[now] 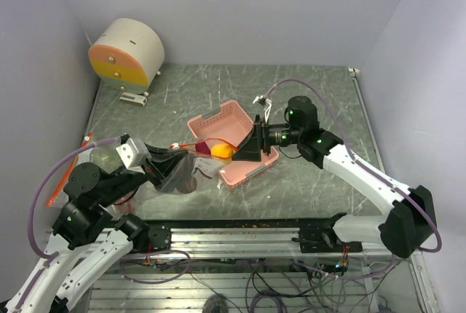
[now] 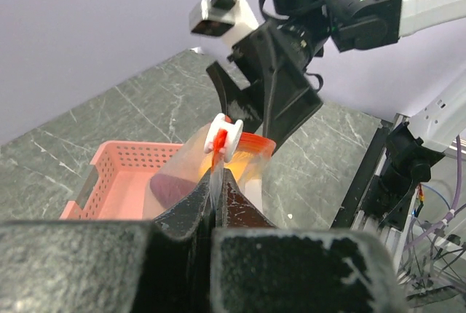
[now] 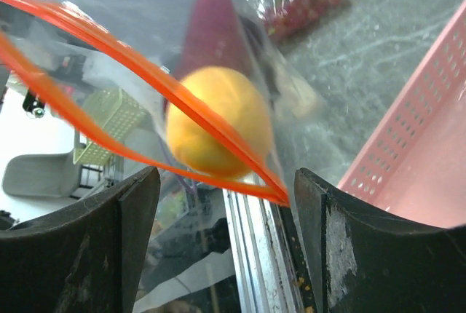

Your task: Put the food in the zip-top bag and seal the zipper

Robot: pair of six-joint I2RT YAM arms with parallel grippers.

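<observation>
My left gripper [image 1: 173, 152] is shut on the clear film of a bag, just below the red zipper end and white slider [image 2: 222, 138], holding it up. Inside the bag are a yellow round food [image 1: 221, 151] and a dark purple one [image 3: 211, 29]. My right gripper [image 1: 247, 149] is part open at the bag's other end; in the right wrist view the orange zipper [image 3: 167, 87] crosses between and just beyond its fingers, the bag's mouth apart.
A pink basket [image 1: 231, 116] sits behind and under the bag. A bag with red grapes [image 3: 306, 4] lies at the left. A cream breadbox [image 1: 127, 51] stands back left. The counter's right side is clear.
</observation>
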